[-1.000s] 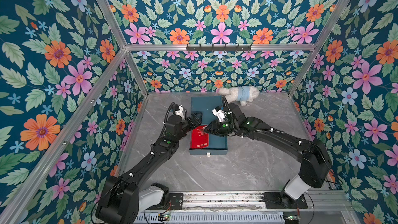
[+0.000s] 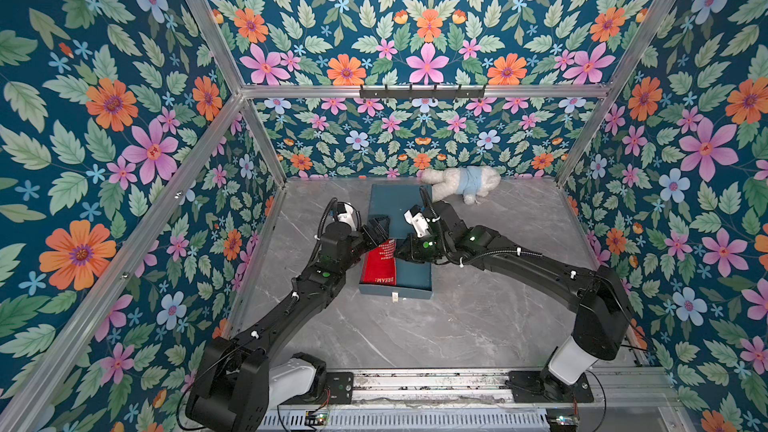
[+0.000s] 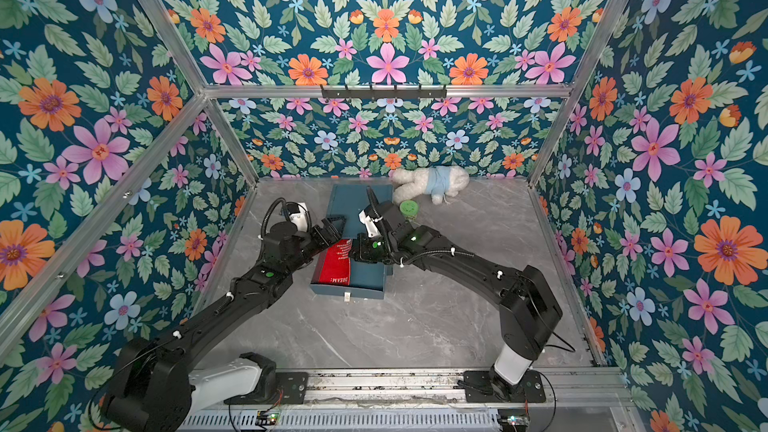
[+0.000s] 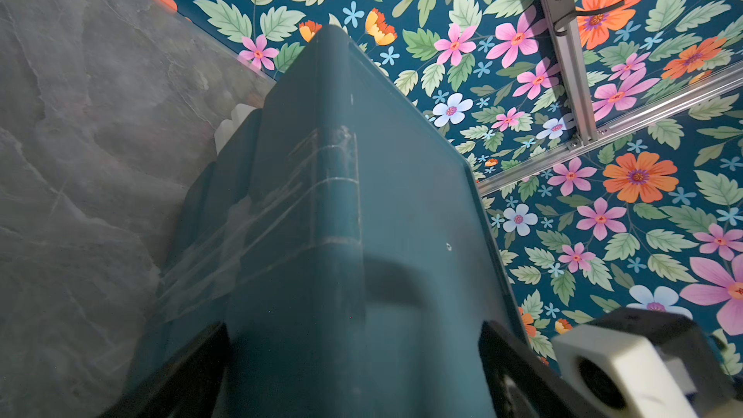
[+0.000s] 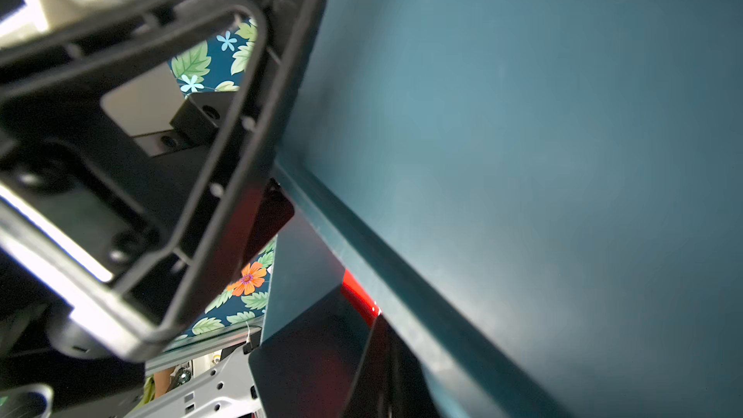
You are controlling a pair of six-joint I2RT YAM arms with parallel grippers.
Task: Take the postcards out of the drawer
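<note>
A blue-green cabinet [image 4: 418, 209] fills much of the left wrist view, and its drawer [image 2: 416, 275] is pulled out toward the front. Red postcards with white print [image 2: 379, 262] lie in the drawer's left half, partly under the grippers. At the cabinet's left front corner my left gripper [image 2: 377, 230] stands open, its fingers [image 4: 193, 371] either side of the cabinet body. My right gripper [image 2: 403, 251] is shut over the drawer by the postcards' right edge, with nothing seen between its fingers. In the right wrist view a strip of red [image 5: 360, 294] shows beneath the cabinet's edge.
A white plush toy in a blue shirt [image 2: 464, 182] lies by the back wall. A green round object [image 3: 409, 209] stands close to the cabinet's right side. The grey table is clear in front and to the right.
The drawer and the postcards have shifted a little to the left, and the postcards now sit slightly turned. My right gripper has moved slightly left; the left arm looks still.
</note>
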